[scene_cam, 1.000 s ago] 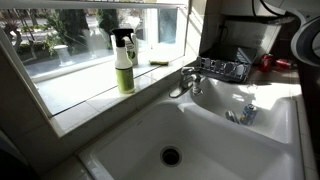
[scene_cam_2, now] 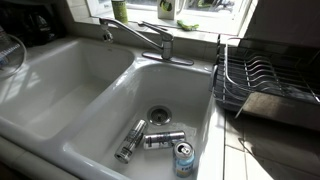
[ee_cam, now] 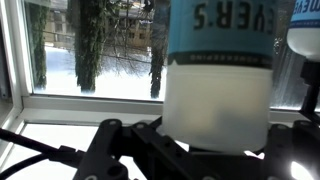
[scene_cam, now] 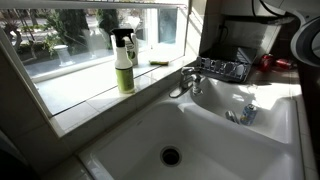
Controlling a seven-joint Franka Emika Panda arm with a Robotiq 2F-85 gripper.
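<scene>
A bottle (ee_cam: 218,95) with a blue label and a white lower end fills the middle of the wrist view, lettering on its label partly readable. The black gripper is shut on this bottle, its dark parts lying on both sides of the white end. Behind the bottle is the window, with a pale frame bar (ee_cam: 75,108). Neither exterior view shows the gripper.
Another blue-labelled bottle (ee_cam: 306,35) shows at the right edge of the wrist view. A spray bottle (scene_cam: 124,65) stands on the sill. Several cans, one of them a blue can (scene_cam_2: 184,158), lie or stand in a sink basin (scene_cam_2: 105,135). A dish rack (scene_cam_2: 268,80) occupies the counter beside it. The other basin (scene_cam: 205,150) is empty.
</scene>
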